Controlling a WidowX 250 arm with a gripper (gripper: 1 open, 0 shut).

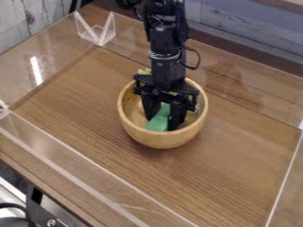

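A yellow-tan bowl [162, 136] sits on the wooden table. A green object [159, 119] lies inside it, partly hidden by the black gripper [166, 110], which is lowered into the bowl. The gripper looks closed around the green object, though its fingertips are hard to make out. Behind the bowl, a small yellow-green item shows at the left of the arm, mostly hidden.
A clear plastic piece [95, 28] stands at the back left of the table [71, 124]. A grey wall runs along the back. The table is bare to the right and front of the bowl.
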